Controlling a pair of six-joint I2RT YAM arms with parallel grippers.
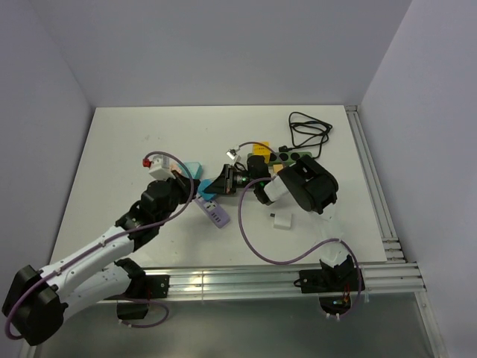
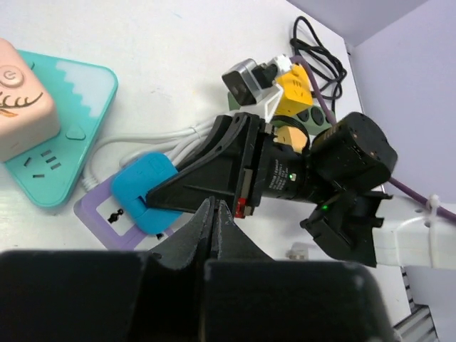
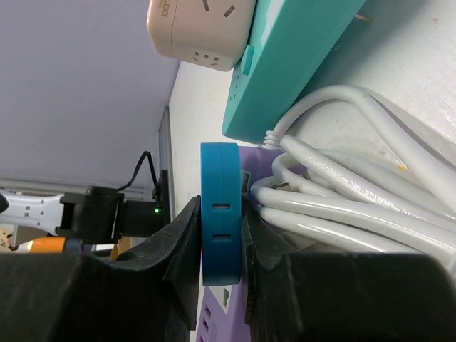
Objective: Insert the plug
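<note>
My right gripper (image 1: 214,186) is shut on a blue plug (image 3: 221,214) (image 2: 146,187), which is held flat, broad face up, over a purple power strip (image 2: 100,214) with white cable coiled beside it. Whether the plug's pins are seated cannot be seen. My left gripper (image 1: 186,186) is shut, with nothing visible between its fingertips, just to the left of the right gripper and above the strip.
A turquoise strip (image 2: 85,100) with a pink adapter (image 2: 21,107) lies at the left. Yellow adapters (image 1: 261,147) and a green strip stand behind the right arm, near a black cable (image 1: 313,130). A white block (image 1: 282,221) lies at the front right.
</note>
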